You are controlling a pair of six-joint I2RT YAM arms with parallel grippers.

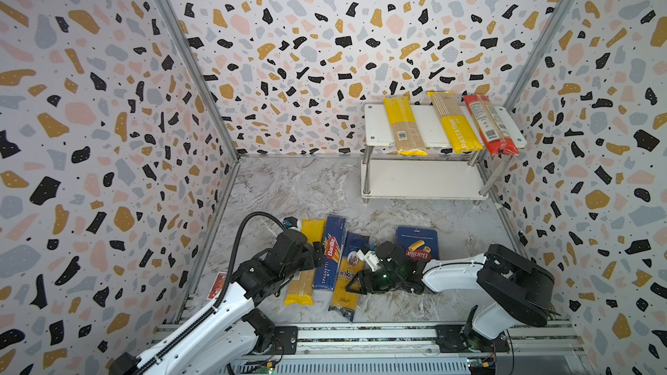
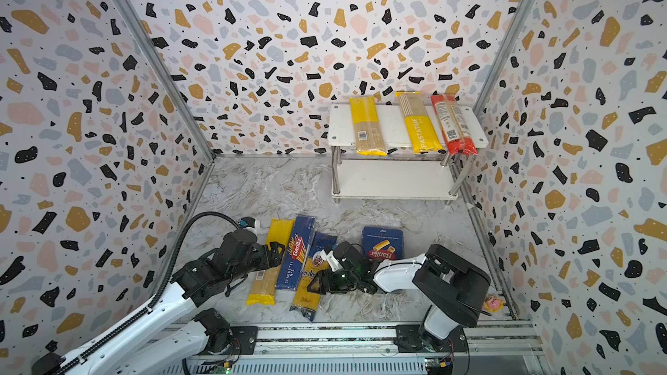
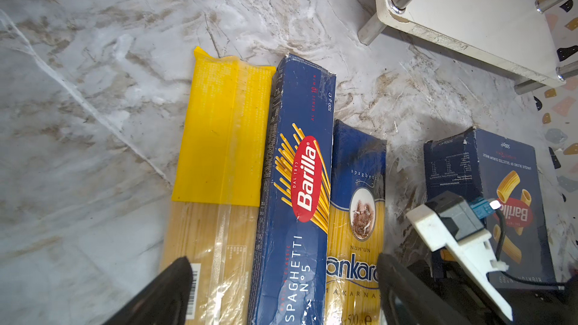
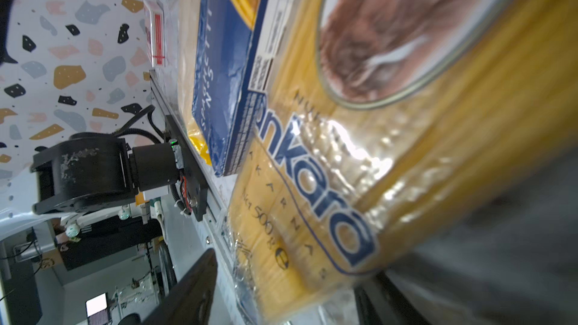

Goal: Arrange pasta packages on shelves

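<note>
A yellow pasta bag (image 3: pixel 218 132), a blue Barilla spaghetti box (image 3: pixel 295 174) and an Ankara bag (image 3: pixel 355 228) lie side by side on the floor, with a Barilla box (image 3: pixel 511 186) further right. My left gripper (image 1: pixel 305 257) is above the yellow bag, fingers apart in its wrist view, holding nothing. My right gripper (image 1: pixel 357 281) is low at the Ankara bag; in the right wrist view its fingers are apart at that bag's side. Three bags, yellow (image 1: pixel 403 121), PASTAVILLA-like yellow (image 1: pixel 458 132) and red (image 1: pixel 496 139), rest on the top shelf (image 1: pixel 377 125).
The lower shelf (image 1: pixel 420 179) is empty. Patterned walls enclose the floor at back and sides. Bare marble (image 1: pixel 278 187) lies left of the shelf unit.
</note>
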